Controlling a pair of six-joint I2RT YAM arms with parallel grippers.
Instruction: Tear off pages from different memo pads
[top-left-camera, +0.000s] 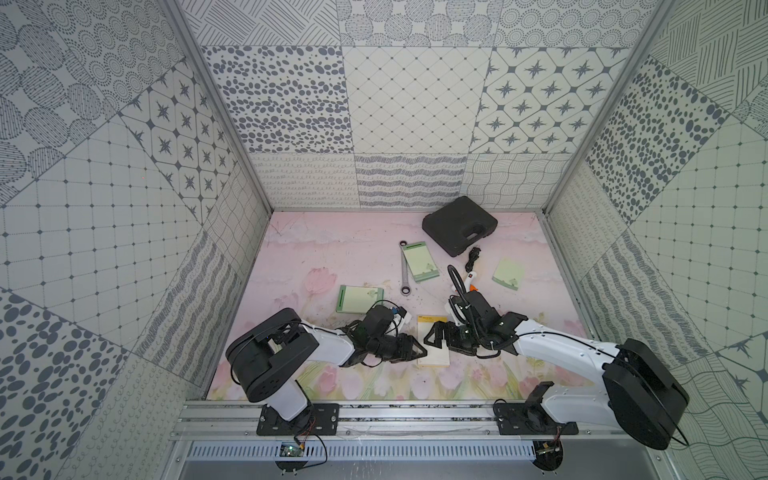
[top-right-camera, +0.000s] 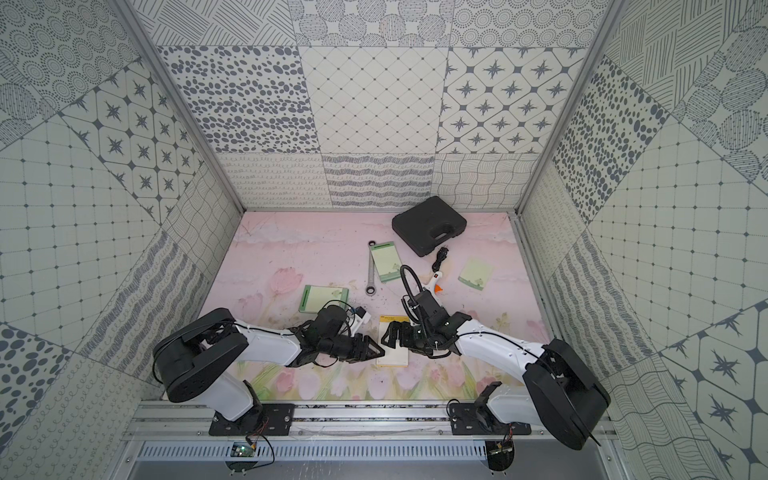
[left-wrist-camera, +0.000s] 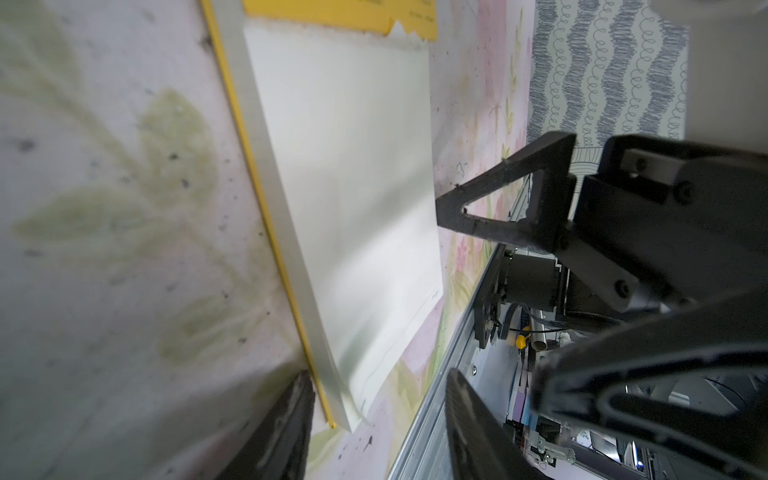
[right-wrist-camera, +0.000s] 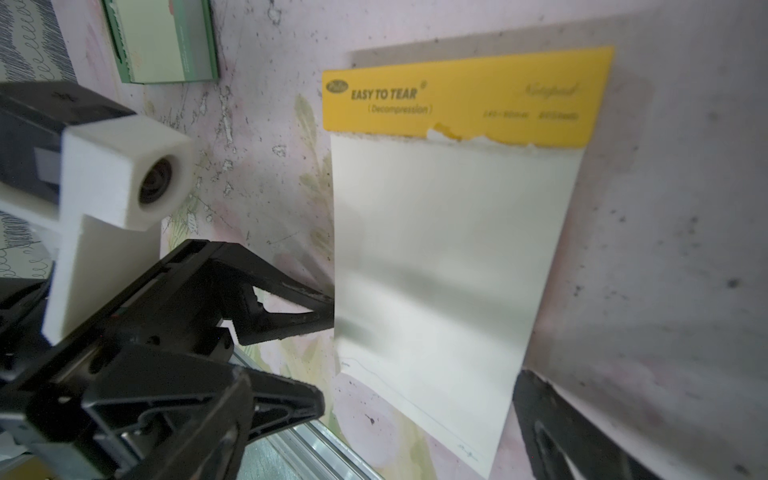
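Note:
A white memo pad with a yellow header (right-wrist-camera: 472, 96) lies flat on the table at front centre, its sheet (right-wrist-camera: 448, 240) bare. Ragged torn paper edges run along the header's lower side. My left gripper stands part open at the pad's lower left corner, that corner reaching between its fingers. The fingers do not close on it. My right gripper is wide open above the lower part of the pad, one finger (right-wrist-camera: 552, 424) beside its right edge. Two green-edged pads (top-left-camera: 360, 299) lie farther back.
A loose green sheet (top-left-camera: 508, 273) lies at the right. A wrench (top-left-camera: 405, 268), a black case (top-left-camera: 460, 225) and a dark-handled tool (top-left-camera: 473, 258) occupy the back. The table's left rear is clear. Both grippers are close together.

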